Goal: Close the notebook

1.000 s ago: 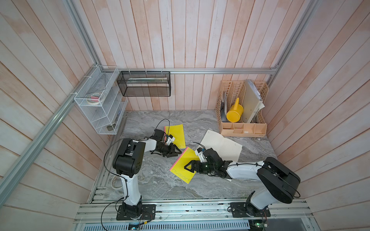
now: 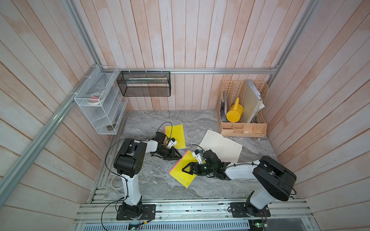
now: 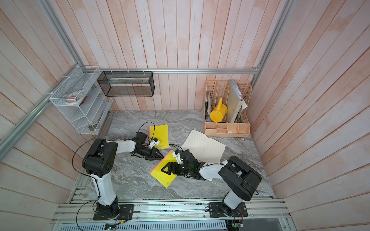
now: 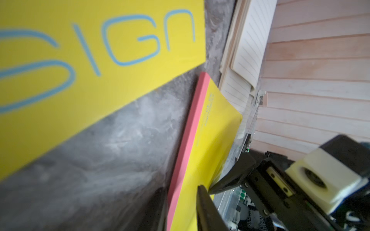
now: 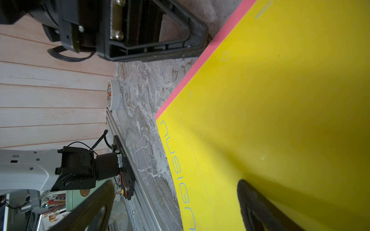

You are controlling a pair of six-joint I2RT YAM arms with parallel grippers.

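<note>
A yellow notebook with a pink spine [image 2: 179,176] lies cover up on the table, turned at a slant, between my two arms. In the left wrist view its pink edge [image 4: 188,134] runs down between the fingers of my left gripper; these stand apart, and contact cannot be made out. Over the yellow cover [image 5: 285,104] hovers my right gripper, its fingers wide apart and nothing held. Behind the right hand a second notebook lies spread, blank pages [image 2: 221,146] up, partly hidden by the arm.
Another yellow notebook [image 2: 178,132] lies flat behind the left gripper. A beige organizer [image 2: 242,130] holding a yellow watering can [image 2: 235,113] stands at the back right. White wire shelves [image 2: 103,111] rise at the left. On the front left table lies a roll of tape.
The slanted yellow notebook has slid a little toward the front and turned slightly. My right gripper has shifted slightly left; the left has barely moved.
</note>
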